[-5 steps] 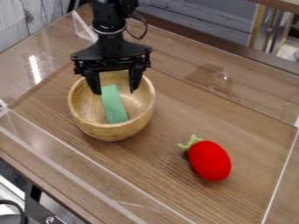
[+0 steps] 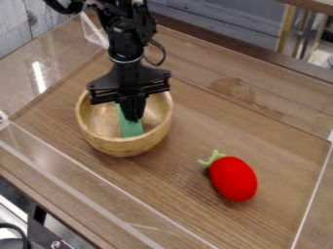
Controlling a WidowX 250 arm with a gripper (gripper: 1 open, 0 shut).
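A tan round bowl (image 2: pixel 104 144) sits left of centre with a green object (image 2: pixel 130 126) inside it. My black gripper (image 2: pixel 128 89) reaches down into the back of the bowl, over the top end of the green object. Its fingers look close together; whether anything is between them is hard to see. A red strawberry-like object (image 2: pixel 232 180) with a green top lies on the table at lower right.
The wooden table (image 2: pixel 247 88) is clear at the right and between bowl and red object. A dark edge and cable show at lower left.
The gripper's fingers have drawn closer together over the bowl. The green object sits slightly differently in the bowl; the red object is unmoved.
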